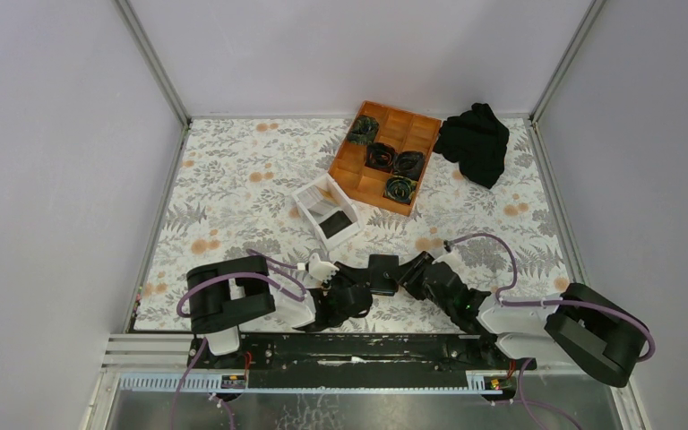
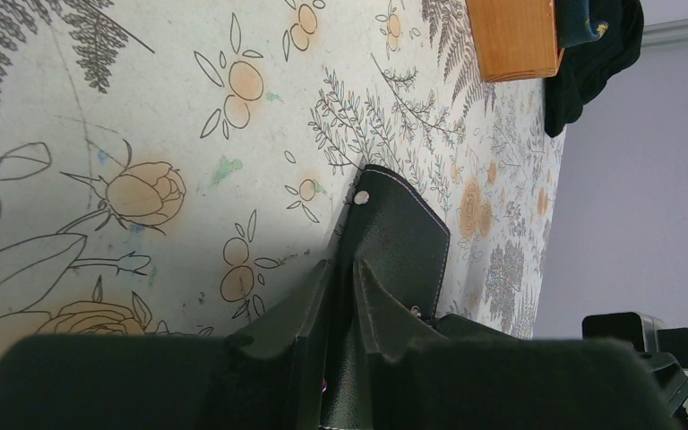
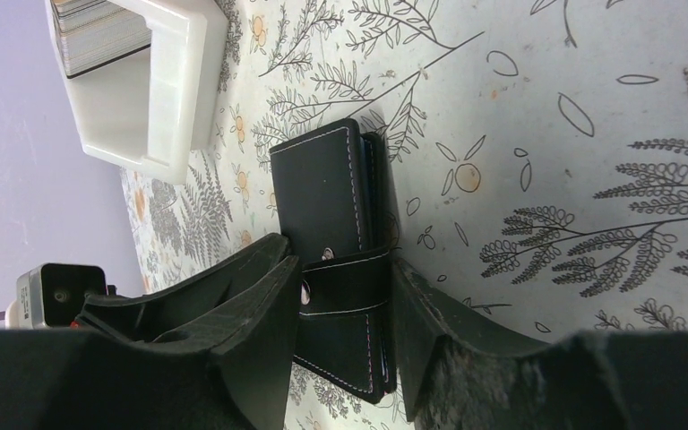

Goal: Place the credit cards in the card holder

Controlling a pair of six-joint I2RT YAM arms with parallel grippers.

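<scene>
A black leather card holder (image 1: 382, 267) (image 3: 318, 188) lies on the patterned table between my two grippers, its strap and snap showing in the right wrist view. My left gripper is at its edge, fingertips close together on the leather; whether anything is between them is unclear. My right gripper has its fingers apart around the strapped part of the holder, near the table surface. A white container (image 1: 297, 197) (image 3: 184, 98) behind the holder holds what looks like a stack of cards (image 3: 98, 36).
A wooden compartment tray (image 1: 349, 170) with dark coiled items stands at the back, with a black cloth (image 1: 472, 143) to its right. The table's left part and right side are mostly clear.
</scene>
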